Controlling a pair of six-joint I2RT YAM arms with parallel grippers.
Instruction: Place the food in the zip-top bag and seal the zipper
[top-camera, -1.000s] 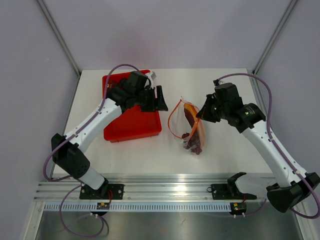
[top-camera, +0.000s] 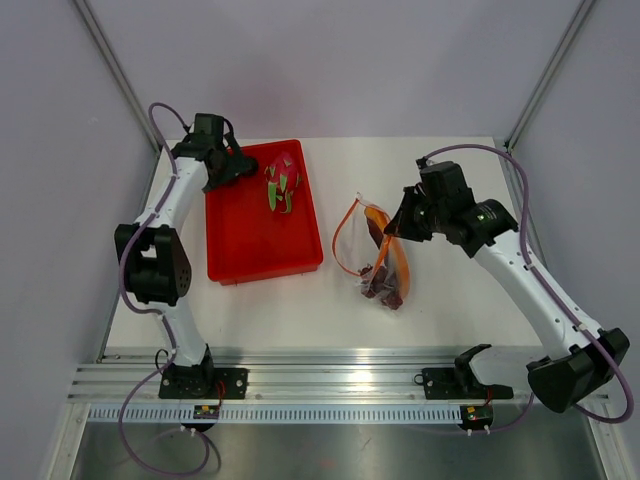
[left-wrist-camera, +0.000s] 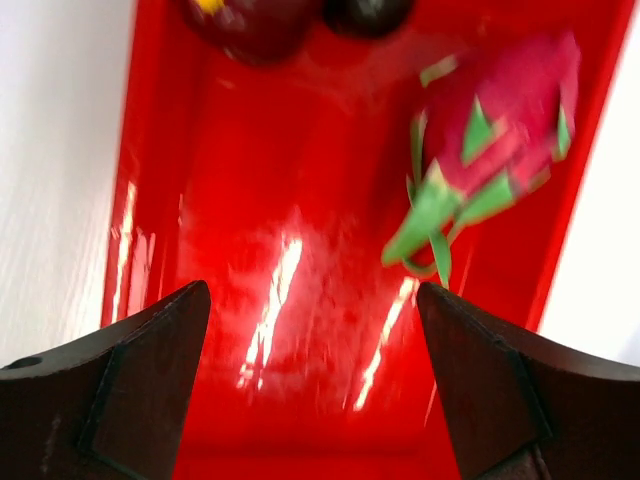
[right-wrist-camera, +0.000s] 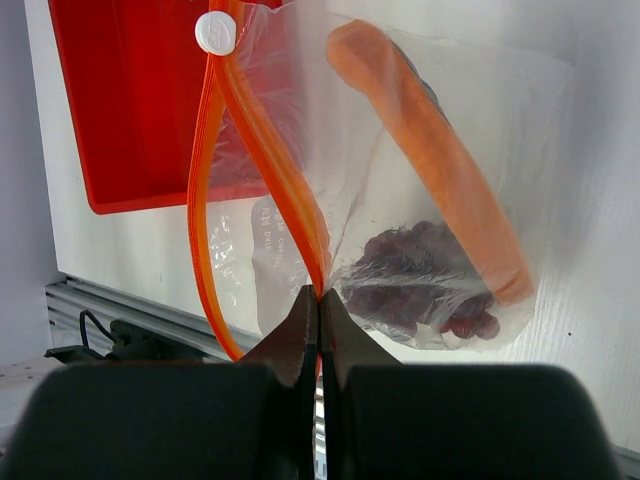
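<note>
My left gripper is over the red bin (top-camera: 262, 235), open, nothing between its fingers. In the left wrist view a dragon fruit (left-wrist-camera: 500, 140) lies at the bin's right, with a dark red fruit (left-wrist-camera: 255, 25) and a dark round item (left-wrist-camera: 365, 12) at the top. My right gripper is shut on the orange zipper edge of the clear bag (right-wrist-camera: 400, 160), which stands partly open beside the bin. An orange carrot-like item (right-wrist-camera: 430, 170) and dark grapes (right-wrist-camera: 410, 280) are inside the bag.
The white table (top-camera: 440, 290) is clear in front of and right of the bag. A metal rail (top-camera: 310, 365) runs along the front edge.
My left gripper has moved leftward from near the bag to over the back left of the red bin. My right gripper and the bag have barely moved.
</note>
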